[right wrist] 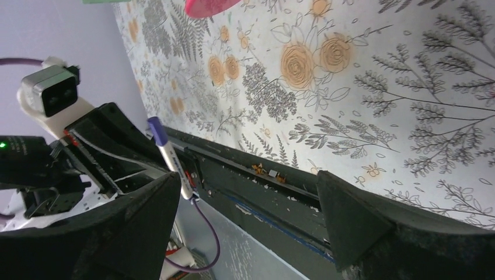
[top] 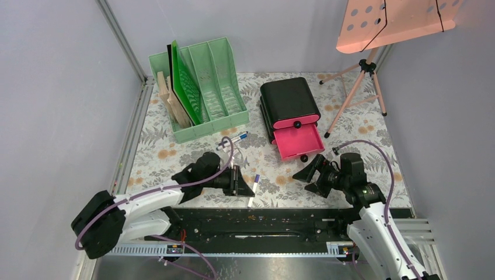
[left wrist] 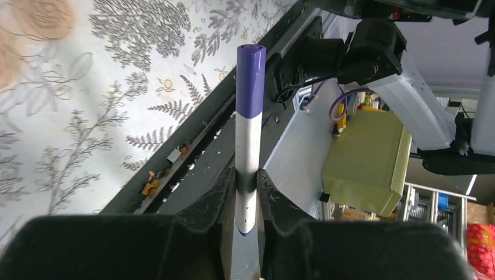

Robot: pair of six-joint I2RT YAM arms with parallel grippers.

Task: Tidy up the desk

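A white marker with a purple cap (left wrist: pixel 249 87) is pinched near its bottom end by my left gripper, which is shut on it. From above, the left gripper (top: pixel 248 190) and this marker (top: pixel 254 189) are near the table's front edge. My right gripper (top: pixel 309 180) stands open and empty, just in front of the pulled-out pink drawer (top: pixel 299 142). That drawer belongs to a black cabinet (top: pixel 288 96) and looks empty. Behind the left arm, at least one blue-capped marker (top: pixel 240 137) lies on the table, partly covered by the arm's cable.
A green divided rack (top: pixel 213 124) at the back left holds a green folder (top: pixel 184 87) and books (top: pixel 175 106) in its left slots; its other slots are empty. At the back right stands a pink tripod (top: pixel 348 100). Table between the grippers is clear.
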